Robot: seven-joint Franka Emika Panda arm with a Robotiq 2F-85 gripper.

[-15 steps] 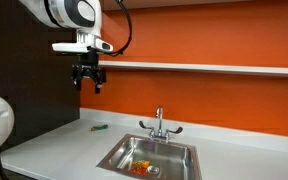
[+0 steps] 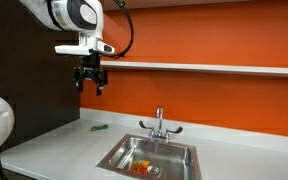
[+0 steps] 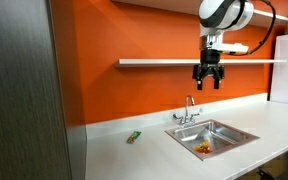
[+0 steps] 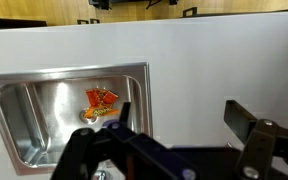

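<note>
High above the counter, my gripper (image 2: 89, 88) points down with its fingers open and nothing between them. In the wrist view the two fingers of the gripper stand wide apart over bare white counter, beside the sink. Several orange-red items (image 4: 100, 104) lie on the bottom of the steel sink (image 4: 52, 77); their exact kind is too small to tell. At the counter's back left in exterior view 1 is a small green object (image 2: 99, 127), well below the gripper and apart from it. It shows as a green item (image 3: 134, 136) in exterior view 2.
A faucet (image 2: 160, 121) with two dark handles rises behind the sink. A long white shelf (image 2: 204, 69) runs along the orange wall. A tall dark panel (image 3: 34, 90) bounds the counter at one end. Much of the white counter (image 2: 59, 150) is clear.
The gripper has shifted very slightly in exterior view 1, still high over the counter. The items in the sink and the green object have stayed where they were.
</note>
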